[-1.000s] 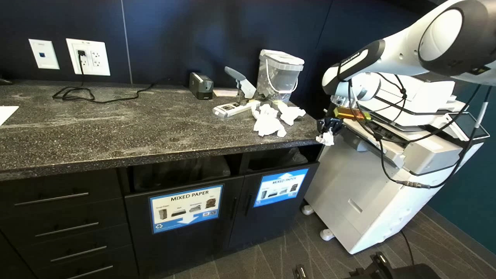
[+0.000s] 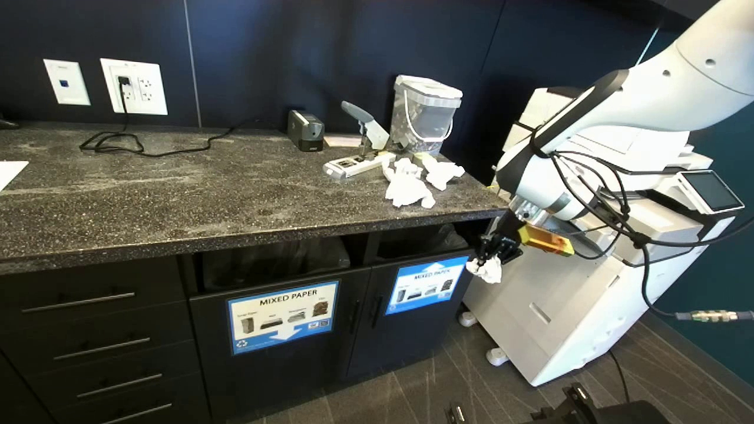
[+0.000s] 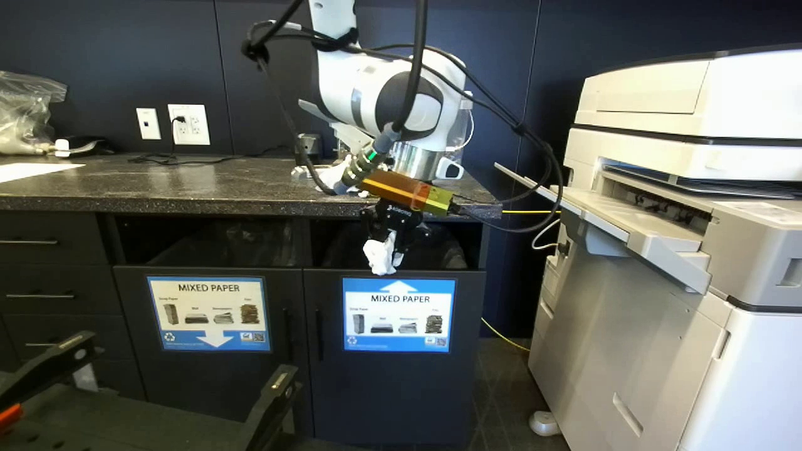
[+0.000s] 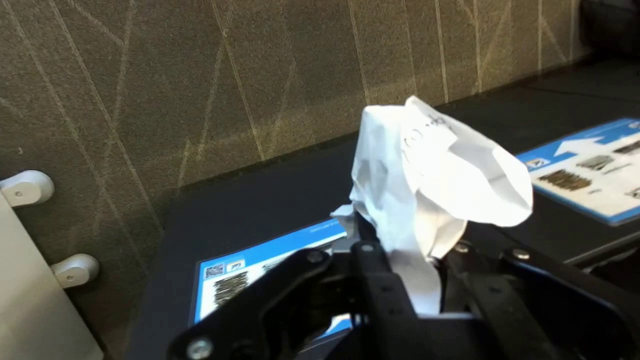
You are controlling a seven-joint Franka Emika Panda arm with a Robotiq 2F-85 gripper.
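My gripper is shut on a crumpled white paper (image 4: 441, 165), which sticks out past the fingertips and has some dark marks on it. In the second exterior view the held paper (image 3: 381, 254) hangs just above the blue-edged sign on the right cabinet door, in front of the open slot (image 3: 451, 244). The first exterior view has the gripper (image 2: 493, 253) below the counter's height, by its right end. Other crumpled papers (image 2: 407, 185) lie on the counter near its right end, beside the stapler (image 2: 357, 164).
A clear lidded bucket (image 2: 426, 116) and a black pencil sharpener (image 2: 306, 131) stand along the wall. To the right is a large white printer (image 3: 639, 248). A second slot (image 3: 203, 239) opens above the left cabinet door. Cables loop around my arm.
My gripper has come down from about counter height to below the counter edge, carrying the paper with it. The papers on the counter have stayed put.
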